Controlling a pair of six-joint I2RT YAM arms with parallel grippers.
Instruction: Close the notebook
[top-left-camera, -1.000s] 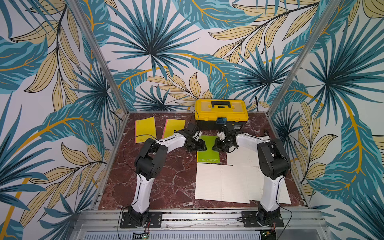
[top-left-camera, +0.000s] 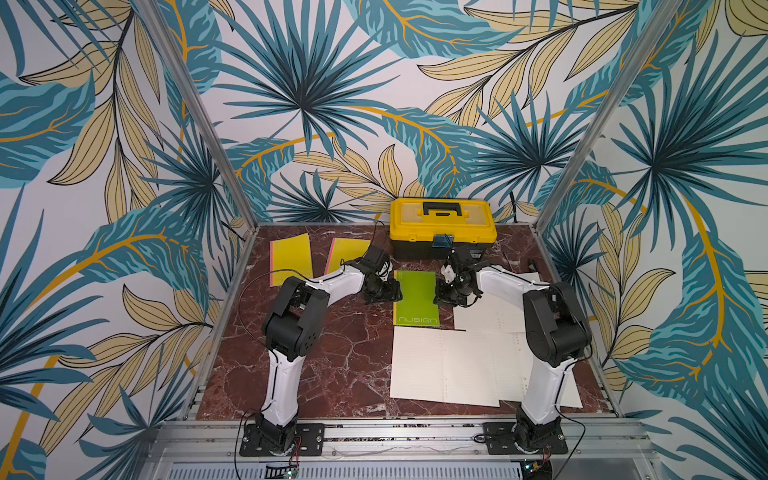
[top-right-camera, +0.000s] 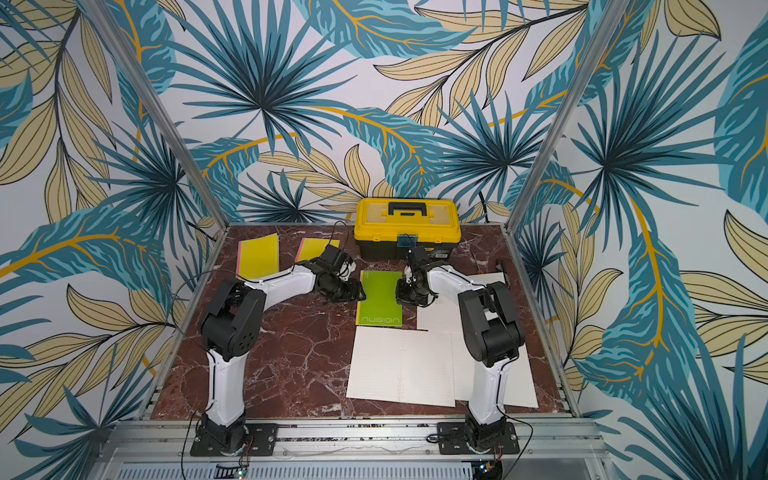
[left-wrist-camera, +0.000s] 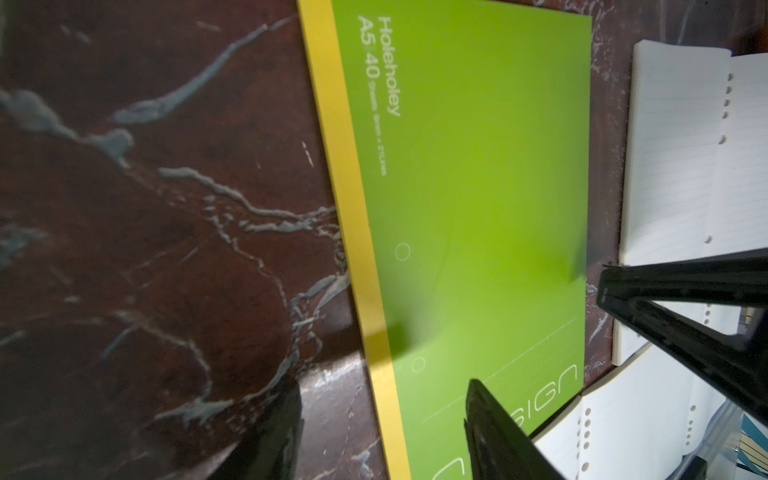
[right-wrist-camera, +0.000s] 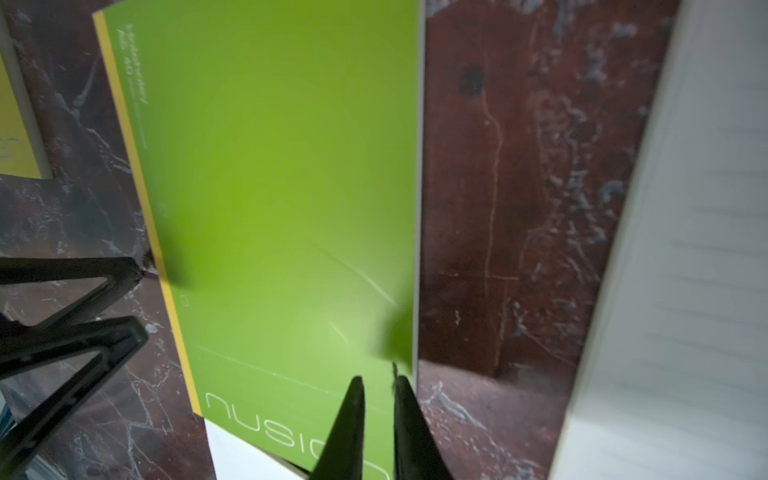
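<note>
A green notebook with a yellow spine strip lies flat with its cover shut at the middle of the table. In the left wrist view, my left gripper is wide open over the notebook's spine edge, a finger to each side of the strip. My right gripper is over the notebook's right edge, its fingertips parted by a narrow gap with nothing clearly held. Whether either gripper touches the cover cannot be told. Several open notebooks with white pages lie nearby: one spread in front, another to the right.
Two yellow notebooks, one at the far left and one closer in, lie at the back left. A yellow-and-black toolbox stands behind the green notebook. The table's front left is bare.
My left gripper has moved left, off the middle of the green cover toward its spine. The right gripper has shifted slightly to the right. The green notebook looks unmoved.
</note>
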